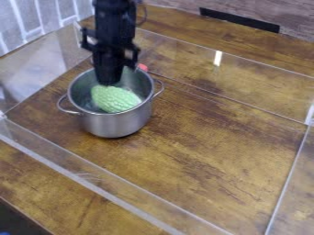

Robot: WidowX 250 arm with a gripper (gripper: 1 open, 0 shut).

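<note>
A steel pot (113, 122) with two wire handles stands on the wooden table at the left of centre. Inside it lies a pale green object (116, 99), rounded and soft-looking. The black gripper (114, 66) is just above the pot's back, blurred; whether its fingers are open or shut is unclear, and I see nothing clearly held.
A small red item (143, 68) lies behind the pot. Clear transparent panels frame the work area on the wooden table (221, 156), whose right and front parts are bare.
</note>
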